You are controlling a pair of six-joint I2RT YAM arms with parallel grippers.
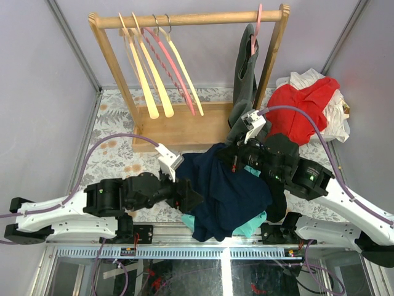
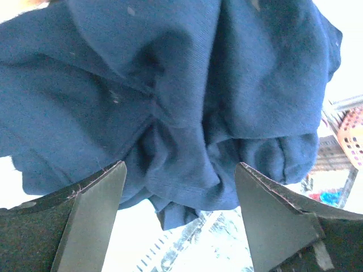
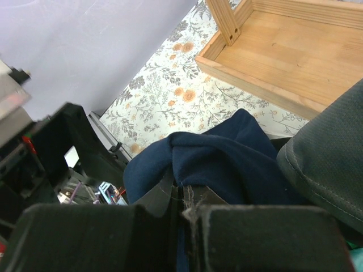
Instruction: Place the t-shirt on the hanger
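A crumpled navy t-shirt point(image 1: 231, 197) hangs bunched over the front middle of the workspace. My right gripper is shut on a fold of it, with cloth showing right at the fingertips. My left gripper is open just beside the shirt, its fingers point(image 2: 93, 209) spread wide and the navy folds point(image 2: 181, 102) lying ahead of and between them. Several bare hangers, among them a yellow one point(image 1: 144, 77) and a pink one point(image 1: 175, 71), hang on the wooden rack's rail point(image 1: 203, 18).
A dark grey garment point(image 1: 245, 74) hangs at the rack's right end, close to my right gripper. Red cloth point(image 1: 301, 108) and white cloth lie piled at the right. Turquoise cloth point(image 1: 251, 226) shows under the navy shirt. The wooden tray point(image 1: 184, 126) is mostly bare.
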